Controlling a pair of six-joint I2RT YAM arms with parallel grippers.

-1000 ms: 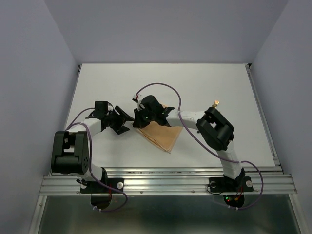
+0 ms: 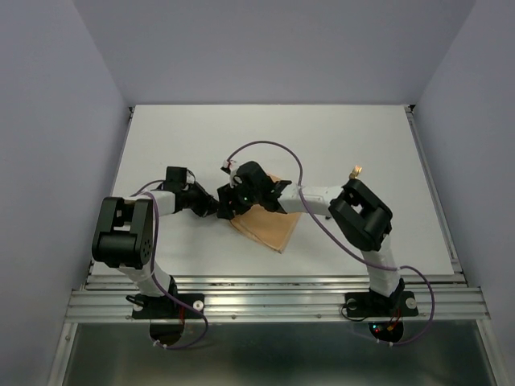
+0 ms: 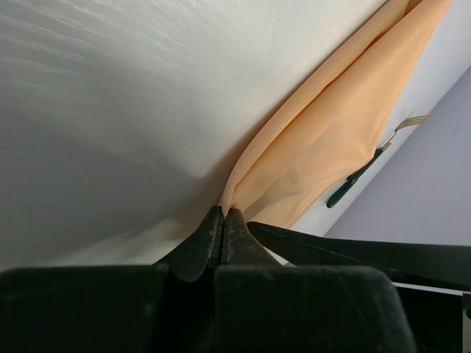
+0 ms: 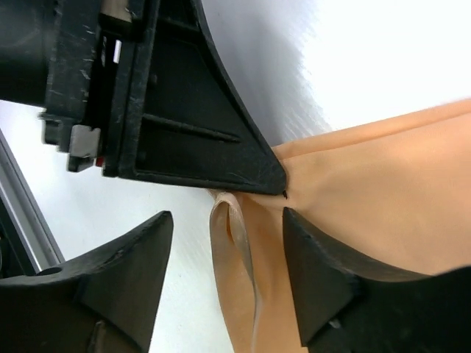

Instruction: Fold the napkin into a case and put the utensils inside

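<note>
The peach napkin (image 2: 269, 229) (image 3: 324, 125) (image 4: 390, 191) lies creased on the white table, a narrow folded strip along one edge. My left gripper (image 2: 213, 207) is shut on the napkin's folded edge at its left end; its black finger also reaches into the right wrist view from the top left. My right gripper (image 2: 231, 201) is open just beside it, its fingers either side of an upturned napkin fold. In the left wrist view a dark green-handled utensil (image 3: 353, 176) and a fork (image 3: 408, 123) lie beyond the napkin.
Utensils (image 2: 355, 172) lie at the right of the table, partly hidden by the right arm in the top view. The back of the white table (image 2: 265, 121) is clear. A metal rail (image 2: 265, 293) runs along the front edge.
My left gripper has moved right to the napkin's end and closed on it. My right gripper has opened and shifted slightly right.
</note>
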